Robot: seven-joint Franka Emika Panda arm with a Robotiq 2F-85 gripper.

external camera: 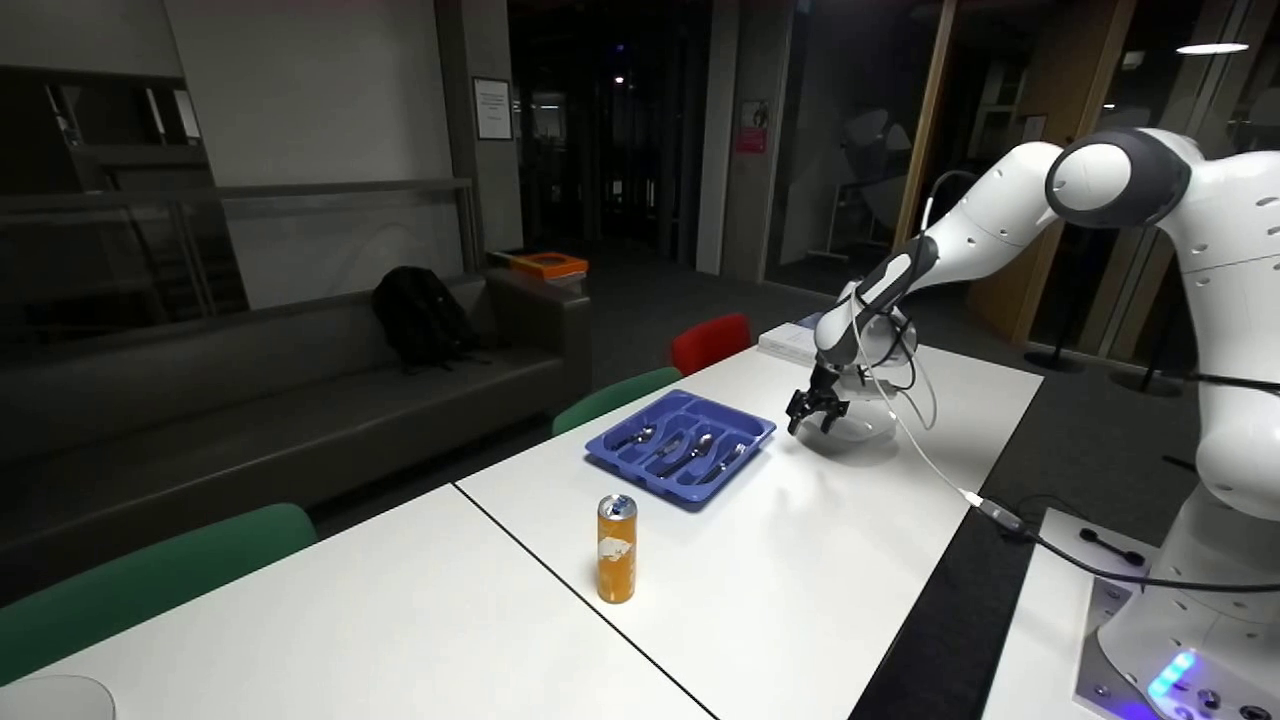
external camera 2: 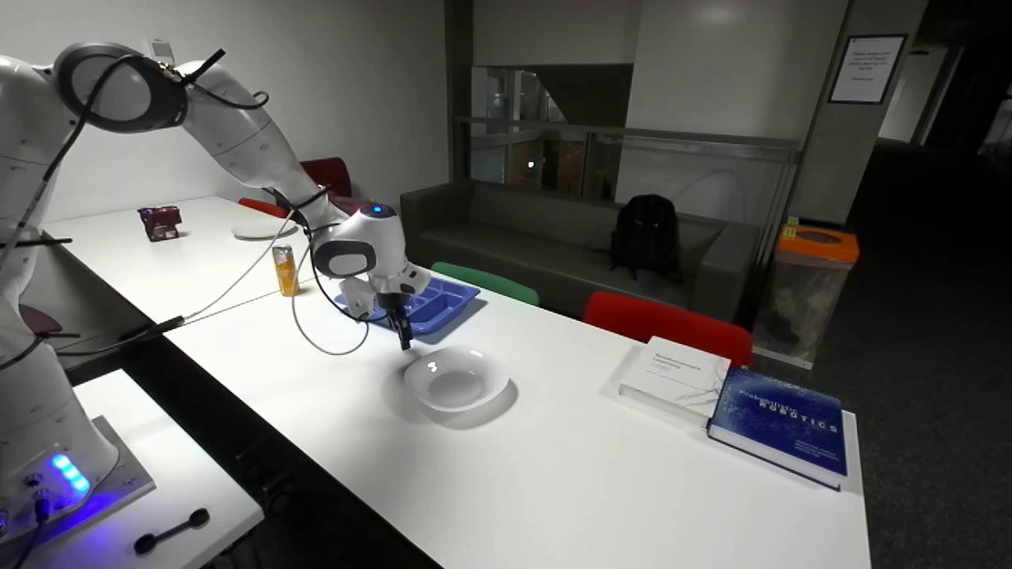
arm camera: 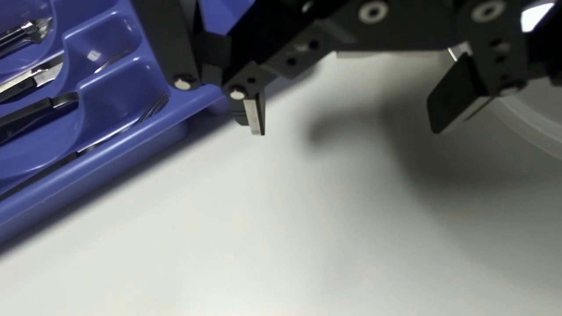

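Note:
In the wrist view my gripper is open, its two fingers spread wide over bare white table with nothing between them. It hangs low, in the space between the blue cutlery tray (arm camera: 131,158) on one side and the white bowl (arm camera: 545,134) on the other. The bowl (external camera 2: 457,389) sits upright and looks empty; in exterior view 2 the fingertips appear just behind its near-tray rim. Whether a finger touches the bowl cannot be made out. Several spoons, forks and knives lie in the tray's compartments (external camera: 684,454).
An orange can (external camera: 617,548) stands on the table near the tray. Farther along lie a white book (external camera 2: 675,373) and a blue book (external camera 2: 779,422). A cable (external camera: 930,462) loops down beside the arm. The table in front of the bowl is clear.

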